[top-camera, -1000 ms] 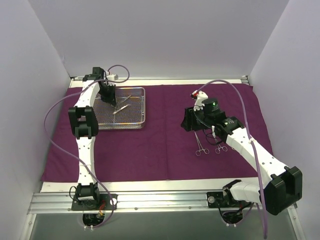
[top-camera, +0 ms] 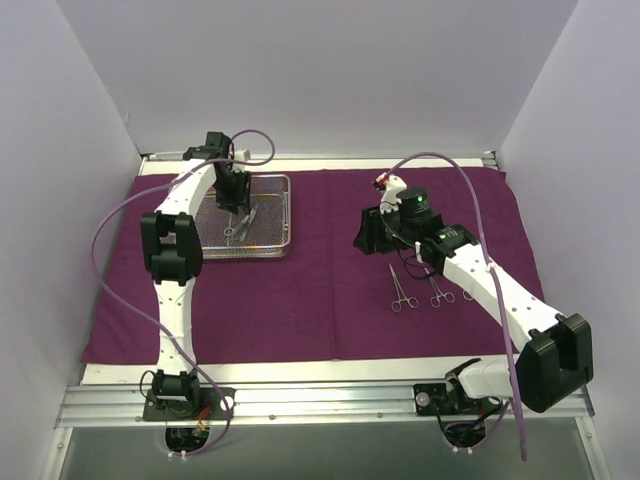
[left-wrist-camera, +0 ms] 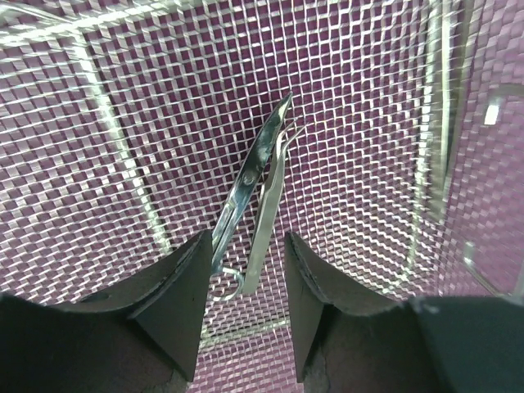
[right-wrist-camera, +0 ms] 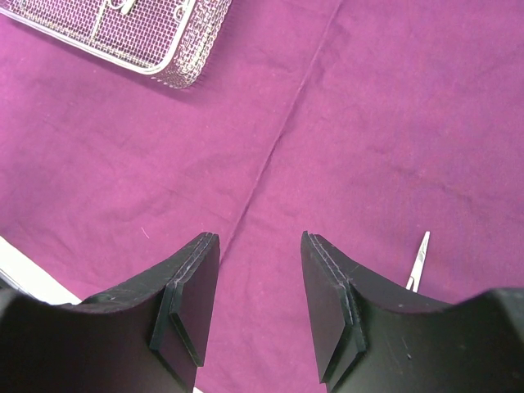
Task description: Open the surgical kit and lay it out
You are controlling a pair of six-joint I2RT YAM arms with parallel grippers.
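The wire mesh tray (top-camera: 270, 245) sits on the left of the purple cloth. Inside, the left wrist view shows a scalpel handle or blade-like instrument (left-wrist-camera: 244, 182), tweezers (left-wrist-camera: 265, 221) and a ring handle (left-wrist-camera: 232, 288), lying close together. My open left gripper hangs above them, nothing held. My right gripper is over the cloth right of centre, fingers apart with nothing between them. Scissor-like clamps (top-camera: 398, 300) lie on the cloth below it, with another partly hidden at right; a tip (right-wrist-camera: 418, 262) shows in the right wrist view.
The cloth (top-camera: 330, 320) is bare between tray and clamps and in front of the tray. Grey walls enclose the back and sides. Purple cables loop over both arms.
My left gripper has moved right over the tray since a second ago. Instruments in the tray now lie closer together. My right gripper has moved slightly left and back.
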